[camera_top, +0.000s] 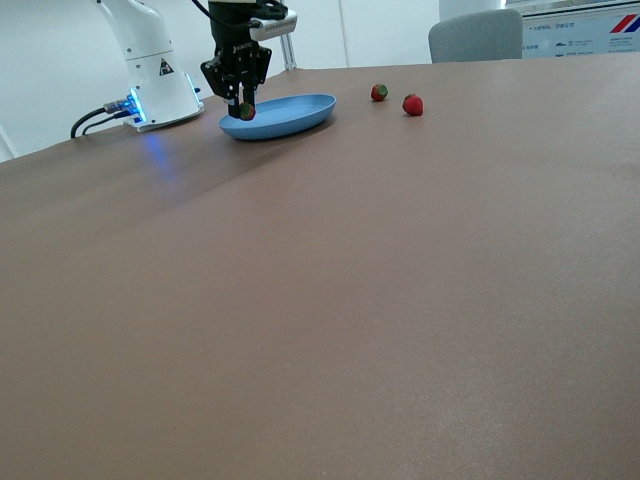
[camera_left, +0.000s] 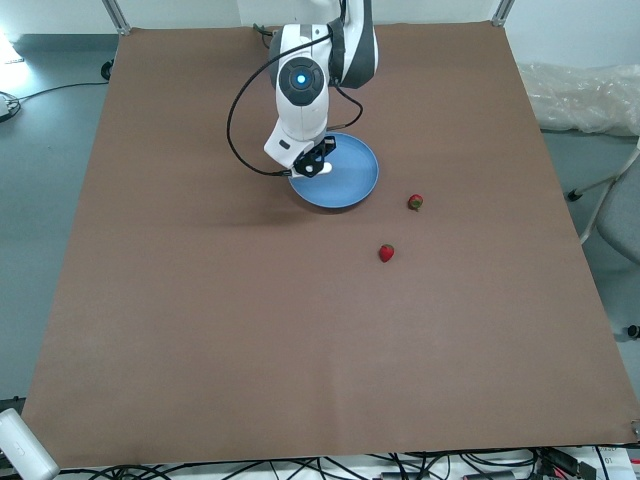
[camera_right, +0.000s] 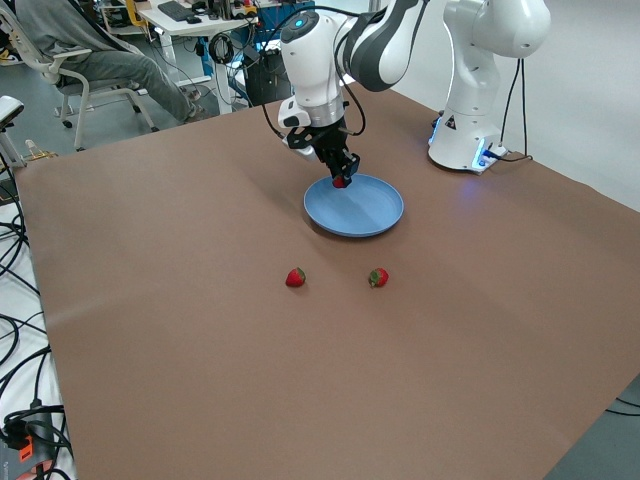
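My gripper (camera_top: 240, 108) hangs low over the blue plate (camera_right: 370, 215), with a strawberry (camera_top: 247, 112) at its fingertips; whether the fingers grip it or it rests loose is hard to tell. Two other strawberries lie apart on the brown table (camera_left: 250, 320) in front of the plate: one (camera_left: 386, 253) nearer the left camera, the other (camera_left: 415, 202) closer to the plate. In the left view my arm hides part of the plate and the fingertips.
The table is otherwise clear around the plate and strawberries. Cables run along its edges, the arm's white base (camera_right: 465, 140) stands at one edge, and a chair (camera_left: 620, 210) is beside it.
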